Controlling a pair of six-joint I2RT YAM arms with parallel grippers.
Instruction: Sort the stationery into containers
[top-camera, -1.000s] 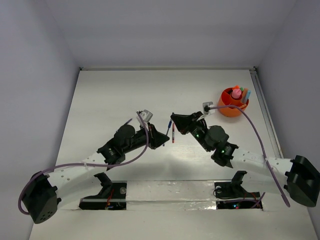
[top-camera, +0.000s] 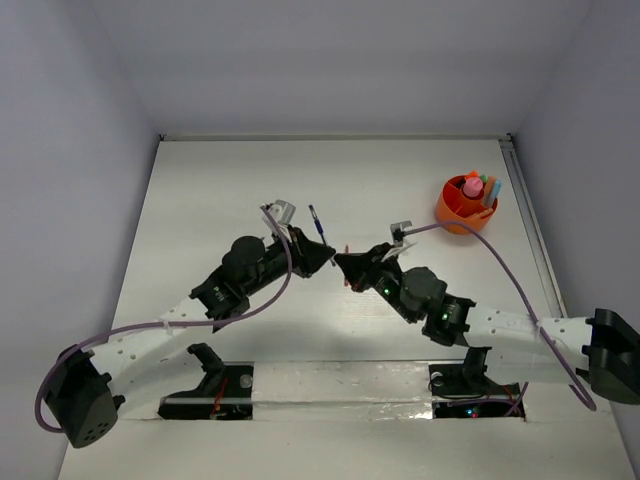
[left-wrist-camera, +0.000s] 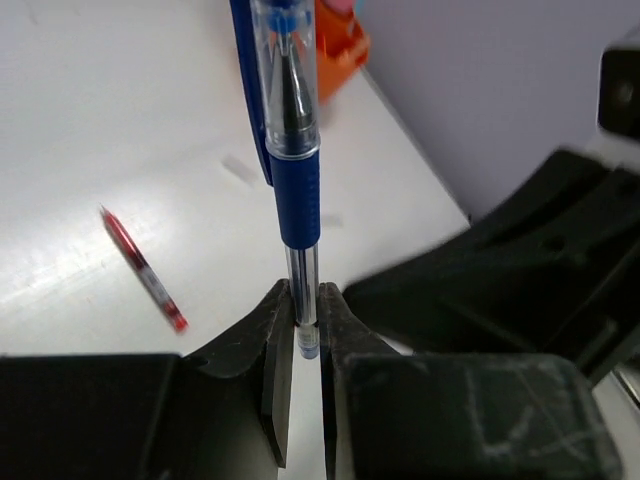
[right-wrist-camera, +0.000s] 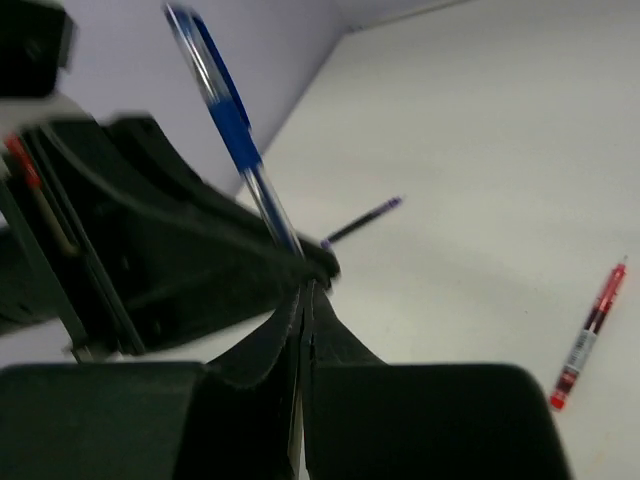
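A clear pen with a blue grip and clip stands tilted in my left gripper, which is shut on its lower end. In the top view the pen leans up and left from between the two grippers. My right gripper is shut, its tips close to the left fingers and the pen's lower end; whether it touches the pen is hard to tell. A red pen lies on the table, and a dark pen with purple ends lies beyond the left gripper. An orange round holder stands at the back right.
Pink, green, orange and blue items fill parts of the holder. The back and left of the white table are otherwise clear. Grey walls enclose it, and the two arms nearly meet at the middle.
The pen has swung from leaning right to leaning left, its upper end moving away from the right gripper. My left gripper has moved up in the view, and the right one down.
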